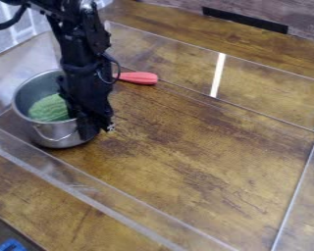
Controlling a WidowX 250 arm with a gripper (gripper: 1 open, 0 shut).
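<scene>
A steel bowl (55,131) sits at the left of the table, a green item (47,109) inside it. My black gripper (89,125) points down at the bowl's right side, low over or inside it; its fingertips are dark and blurred, so what lies between them cannot be made out. The arm hides the bowl's right part.
A red-handled object (136,77) lies behind the arm. The wooden table (212,157) is clear across the middle and right, with clear plastic panels around that area. A blue object (5,245) shows at the near left corner.
</scene>
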